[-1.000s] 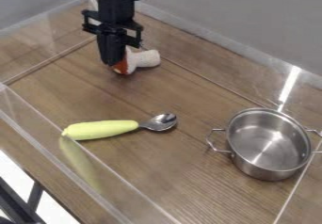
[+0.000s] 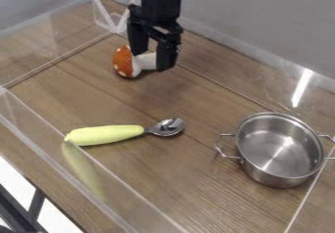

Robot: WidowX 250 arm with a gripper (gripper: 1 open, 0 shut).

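My black gripper (image 2: 151,55) is open at the top centre, above an orange object (image 2: 124,63) with a white part beside it, partly hidden behind my fingers. A metal spoon with a thick yellow-green handle (image 2: 105,135) lies in the lower left. A steel pot (image 2: 275,149) with two handles stands at the right.
The wooden table (image 2: 183,188) has free room in the middle and front. Clear walls bound it at the left front, and a pale wall runs along the back.
My gripper has moved to the right, from over the orange object toward its white part, uncovering more of the orange part.
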